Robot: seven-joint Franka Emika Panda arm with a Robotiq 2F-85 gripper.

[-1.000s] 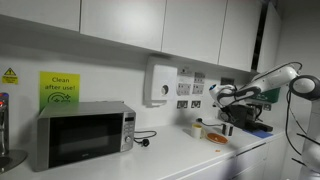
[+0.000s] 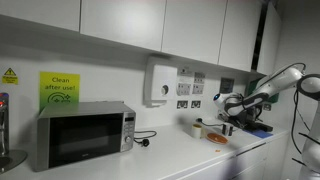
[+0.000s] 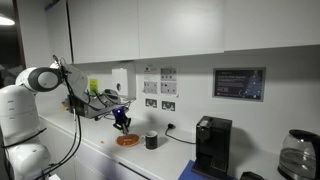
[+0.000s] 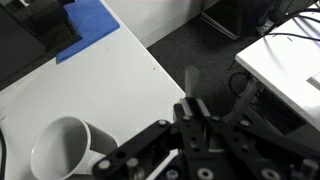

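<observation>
In the wrist view my gripper is shut on a slim grey object [image 4: 191, 80] with a rounded end, like a utensil; its exact kind cannot be told. This object points away over the counter's edge. A white mug [image 4: 62, 150] stands on the counter to the lower left, apart from the gripper. An orange plate [image 3: 128, 140] lies on the counter, with the gripper [image 3: 121, 124] above and near it in exterior view 2. The same plate [image 2: 217, 138] shows in exterior view 1, below and left of the arm.
A dark mug [image 3: 151, 140] stands right of the plate. A blue cloth [image 4: 90, 30] lies on the counter in the wrist view. The microwave [image 2: 85, 134] is far left of the arm. Bare counter [image 2: 170, 150] separates the microwave from the plate.
The arm's gripper end has come down towards the counter and slightly right in exterior view 1. Plate, mugs and microwave have stayed in place.
</observation>
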